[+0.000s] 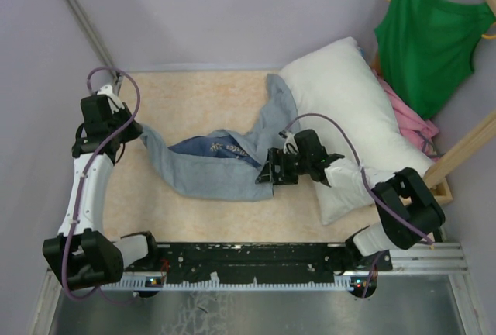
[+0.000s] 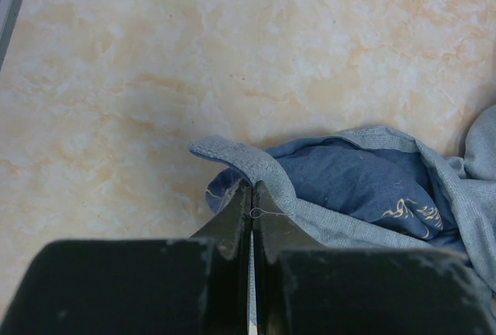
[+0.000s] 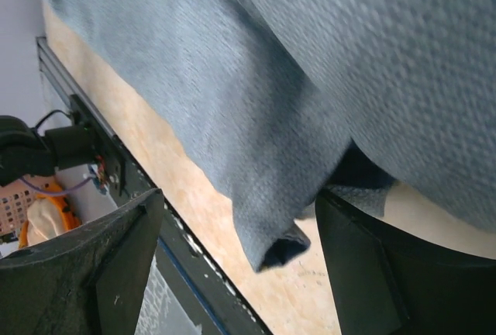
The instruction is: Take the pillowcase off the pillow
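Note:
The grey-blue pillowcase [image 1: 213, 176], with a darker blue inner side [image 1: 205, 146] showing, lies stretched across the tabletop in the top view. At its left end, my left gripper is shut on a fold of the fabric, which sticks out beyond the fingertips. My right gripper is open at the lower right corner of the cloth, its fingers [image 3: 128, 234] apart with a pointed fabric corner [image 3: 271, 242] in the gap. The white pillow [image 1: 341, 110] lies to the right, its surface bare; the pillowcase's upper right part [image 1: 277, 110] touches its left edge.
A green top [image 1: 434, 40] hangs on a yellow hanger from a wooden rack [image 1: 465, 149] at the right, with a pink cloth [image 1: 407, 118] behind the pillow. Bare tabletop [image 1: 194, 102] shows behind and in front of the pillowcase.

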